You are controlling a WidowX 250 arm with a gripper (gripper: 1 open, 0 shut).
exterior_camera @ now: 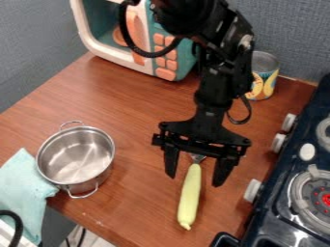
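Observation:
My black gripper [196, 168] points down over the wooden table, its two fingers spread wide apart and open. Between and just below them lies a long pale yellow object [188, 201], like a corn cob or vegetable, with a small silvery piece near its upper end, partly hidden by the gripper. I cannot tell whether the fingers touch the table.
A steel pot [75, 155] stands at the left beside a light blue cloth [18, 188]. A stove [302, 193] fills the right edge. A can [261, 77] and a toy microwave [106, 34] stand at the back. The back left of the table is fairly clear.

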